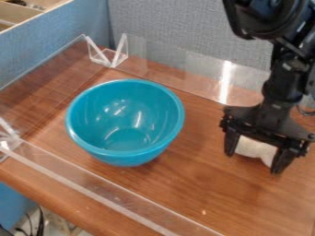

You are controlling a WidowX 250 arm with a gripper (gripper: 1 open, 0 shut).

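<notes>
My black gripper (256, 154) hangs low over the right side of the wooden table, open, its fingers straddling a white object (252, 149) that is partly hidden behind them; whether they touch it I cannot tell. A teal bowl (123, 120), empty, stands upright on the left half of the table, well apart from the gripper.
Clear acrylic walls with white brackets (107, 57) edge the table (147, 194). A grey padded wall (172, 28) is at the back and a blue-sided bin at the upper left. Bare wood lies between bowl and gripper and in front.
</notes>
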